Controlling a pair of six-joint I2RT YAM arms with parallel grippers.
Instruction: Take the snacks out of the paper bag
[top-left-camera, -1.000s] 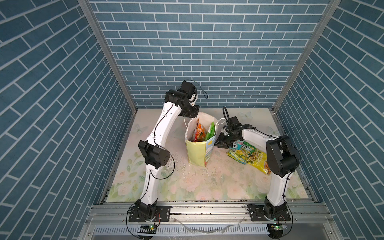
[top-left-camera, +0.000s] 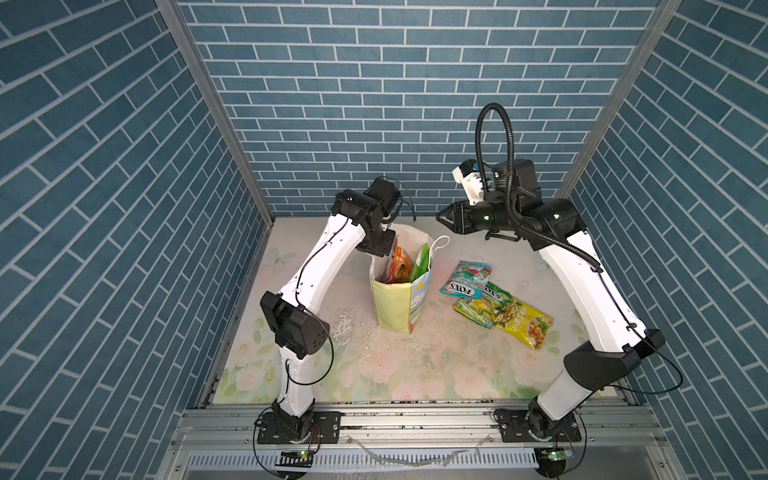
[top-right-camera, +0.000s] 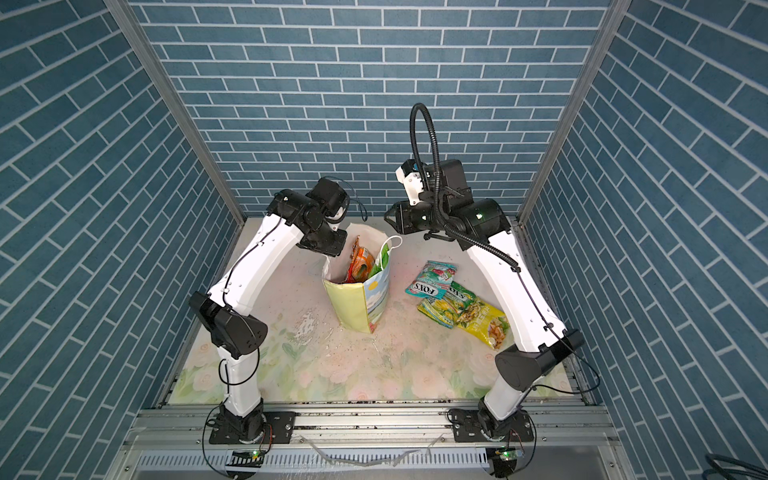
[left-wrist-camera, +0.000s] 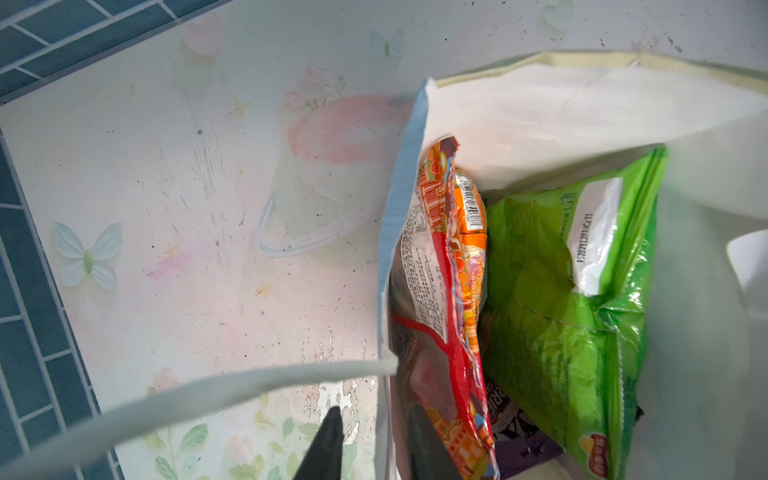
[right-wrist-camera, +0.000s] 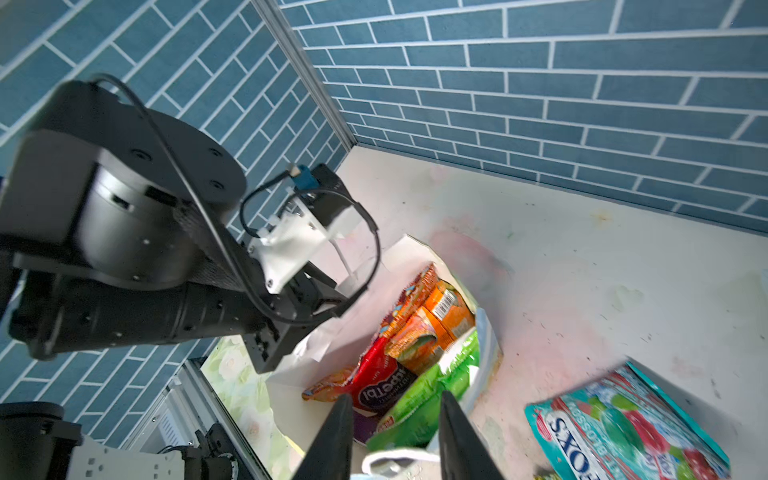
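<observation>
The paper bag (top-left-camera: 392, 308) stands upright and open at the middle of the table. Inside it show orange-red snack packs (left-wrist-camera: 448, 264), a green pack (left-wrist-camera: 568, 304) and a dark pack (right-wrist-camera: 385, 388). My left gripper is at the bag's left rim, shut on its wall, which runs between the fingers. Right of the bag and above it hangs my right gripper (top-left-camera: 445, 218); its fingers (right-wrist-camera: 340, 436) are apart with nothing held, and a bag handle (right-wrist-camera: 400, 457) shows low in the right wrist view, near them.
To the right of the bag lie a teal pack (top-left-camera: 466, 279) and yellow-green packs (top-left-camera: 524, 322), partly overlapping. The front table and the left side are bare. Brick-pattern walls (top-left-camera: 416, 120) close off the back and sides.
The right gripper has risen from beside the bag and the teal pack, which is now uncovered. My left gripper has come down to the bag's left rim. The bag stays in place.
</observation>
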